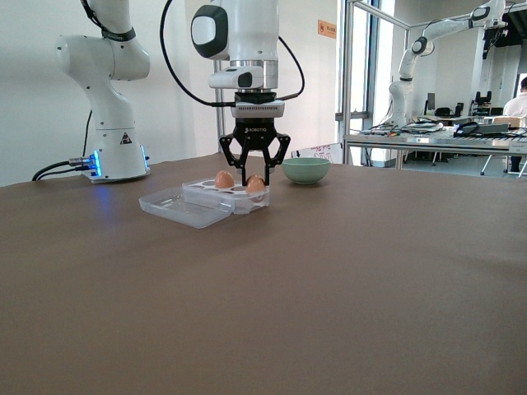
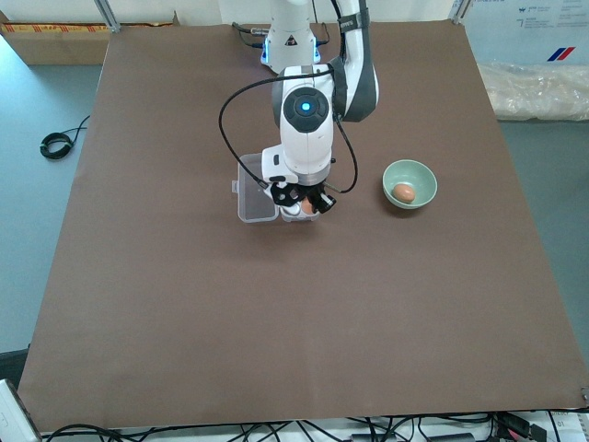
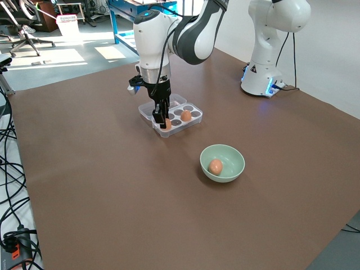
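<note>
My black gripper (image 1: pixel 254 169) is directly over the clear egg carton (image 3: pixel 190 123), its fingers open and reaching down into it beside the eggs. In the top view one egg (image 1: pixel 225 180) sits left in the carton and another egg (image 1: pixel 255 185) sits at the right, by the fingertips. The carton's empty lid (image 1: pixel 183 211) lies folded open. A mint green bowl (image 3: pixel 222 176) holds one egg (image 3: pixel 216 166); in the left view it stands to the right of the carton.
The brown table (image 2: pixel 294 313) is mostly clear around the carton and bowl. A second white robot arm (image 1: pixel 115 132) stands beyond the carton. Cables run along the table's outer edge.
</note>
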